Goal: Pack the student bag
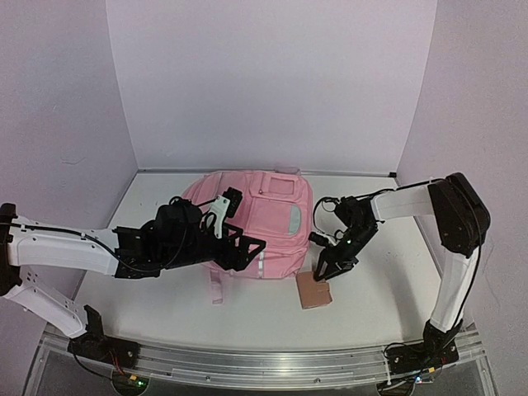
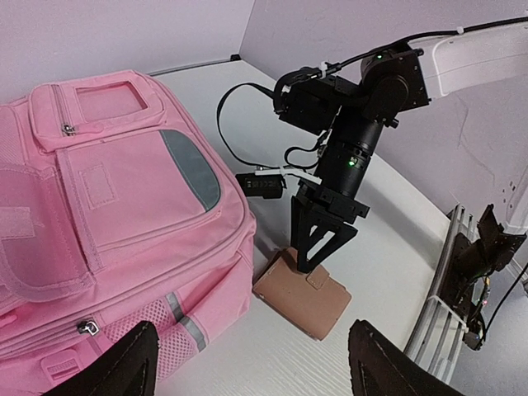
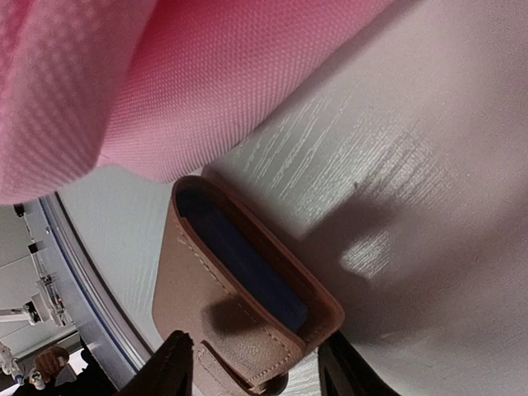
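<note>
A pink bag (image 1: 272,216) lies on the table at the centre, its grey patch and zips clear in the left wrist view. Close to its right lower corner lies a brown leather case (image 1: 313,292), flat on the table. The right wrist view shows the mouth of this case with a blue item (image 3: 252,268) inside. My right gripper is low over one end of the case, fingers apart on either side of its strap; white table shows beside one finger. My left gripper (image 1: 252,255) hangs over the bag's front, its fingers (image 2: 130,363) wide apart and empty.
A pink strap (image 1: 216,287) trails from the bag toward the front. White table lies free at the front left and the right. A metal rail (image 1: 264,363) runs along the front edge, and walls close in both sides.
</note>
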